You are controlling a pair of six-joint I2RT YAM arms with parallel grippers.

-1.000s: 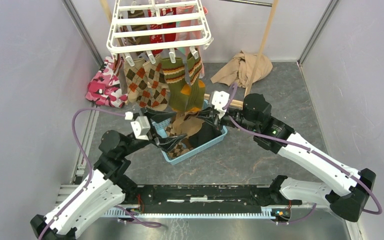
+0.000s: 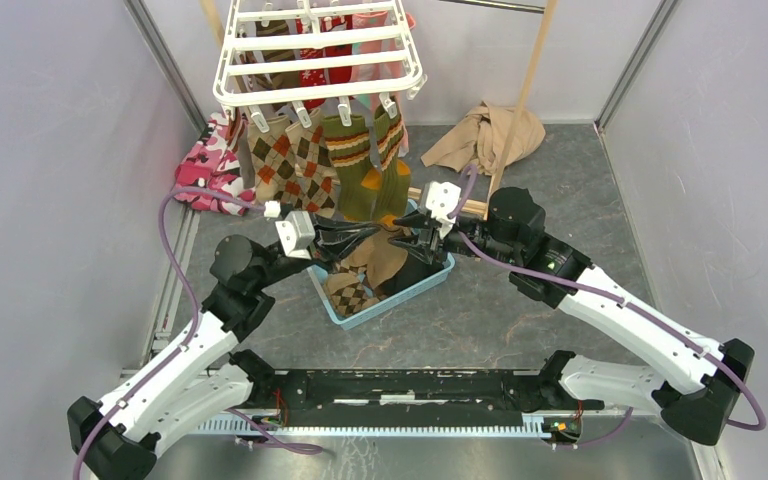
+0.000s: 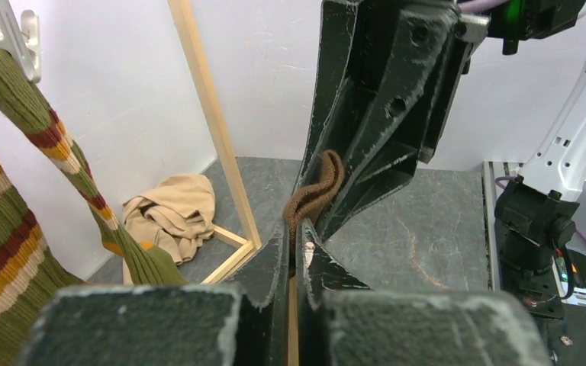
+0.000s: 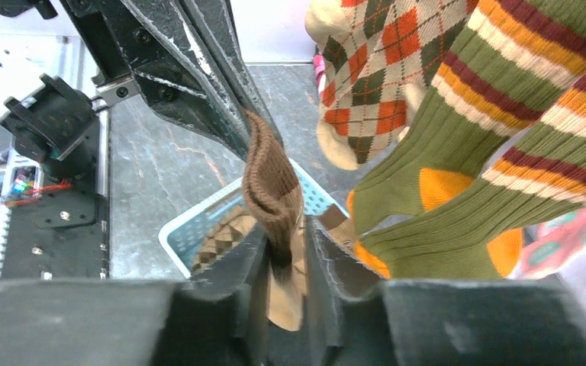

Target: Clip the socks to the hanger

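Observation:
A brown sock hangs over the basket, its upper edge between both grippers. My left gripper is shut on one side of that edge, with the folded brown cloth standing out past its fingertips. Facing it, my right gripper has parted fingers, with slack cloth between them in the left wrist view. In the right wrist view the sock runs down from the left gripper's fingertips, close by the right one's left finger. The white hanger with clips is above; green striped socks and argyle socks hang from it.
Beneath the grippers stands a blue basket with more socks inside. Beige cloth lies at the back right beside a wooden post. The green socks hang close behind both grippers. Floor to the right is free.
My left gripper has moved up and right to the sock's edge and gone from wide open to shut on it. The right gripper's fingers have spread apart; its arm has barely moved.

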